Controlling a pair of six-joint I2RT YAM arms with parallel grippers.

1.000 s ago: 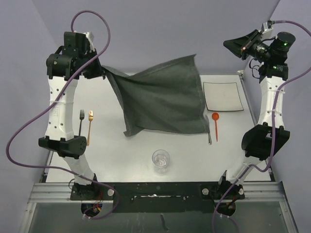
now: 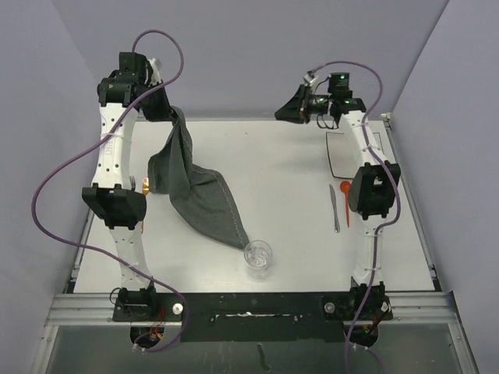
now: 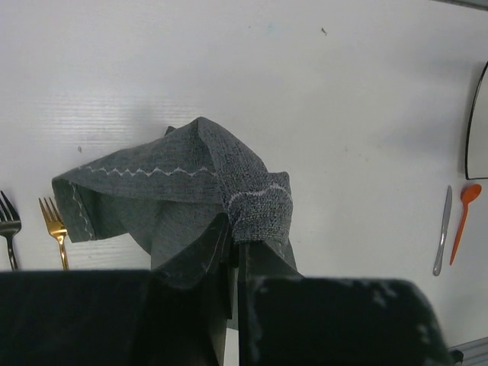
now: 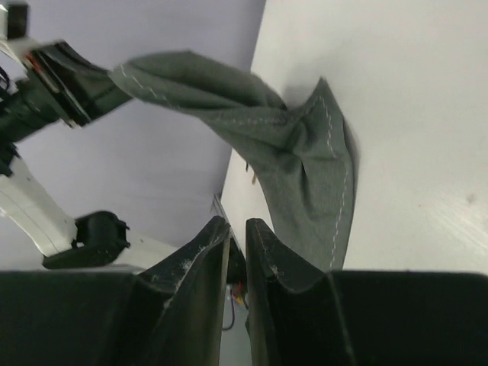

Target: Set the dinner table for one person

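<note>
The grey cloth (image 2: 204, 195) hangs from my left gripper (image 2: 170, 115), which is shut on one corner near the table's far left. Its lower part trails in folds over the table toward the glass. In the left wrist view the pinched part of the cloth (image 3: 259, 200) bunches at the fingertips. My right gripper (image 2: 284, 115) is over the far middle, clear of the cloth; in the right wrist view a narrow empty gap shows between its fingers. A dark fork (image 3: 9, 223) and a gold fork (image 3: 53, 225) lie left of the cloth. On the right lie a knife (image 2: 334, 209) and orange spoon (image 2: 345, 188).
A clear glass (image 2: 258, 255) stands at the near middle, close by the cloth's lower end. A white dark-edged plate (image 2: 341, 156) rests at the far right, partly hidden by the right arm. Bare table (image 2: 273, 179) lies between cloth and knife.
The cloth, spread wide toward the right a second ago, is now bunched leftward. My right gripper has moved left. The left gripper keeps its hold.
</note>
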